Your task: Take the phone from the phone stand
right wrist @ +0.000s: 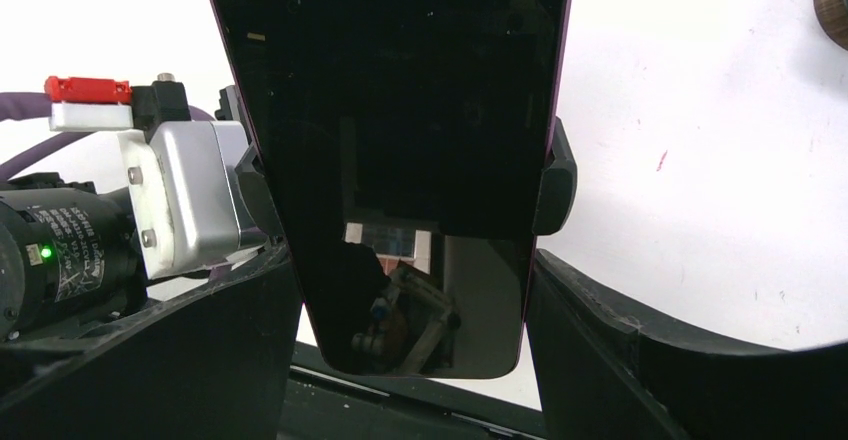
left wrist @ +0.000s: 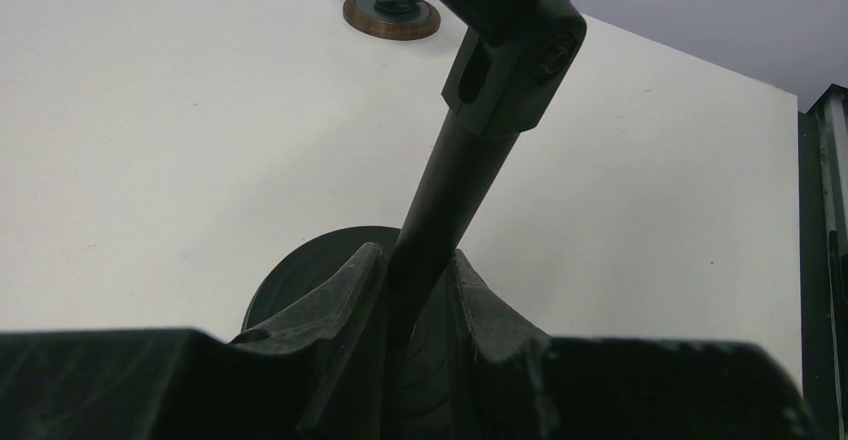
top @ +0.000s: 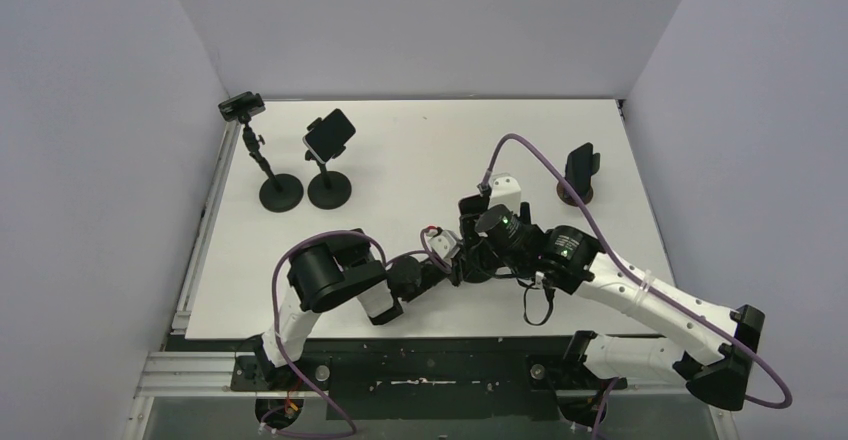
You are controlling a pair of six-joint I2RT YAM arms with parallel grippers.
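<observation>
In the left wrist view, a black pole (left wrist: 450, 185) of the phone stand leans up from its round base (left wrist: 300, 270). My left gripper is shut around this pole, low down near the base. A dark phone (right wrist: 400, 90) with a glossy screen fills the middle of the right wrist view. Holder arms (right wrist: 557, 180) of the stand still flank it on both sides. My right gripper is shut on the phone's lower side edges, below those arms. From above, the right arm covers most of the phone.
Two other stands, one with a tilted holder (top: 330, 135) and one taller (top: 242, 107), stand at the back left. Another device on a wooden base (top: 580, 172) is at the back right. The table's back middle (top: 430, 150) is clear.
</observation>
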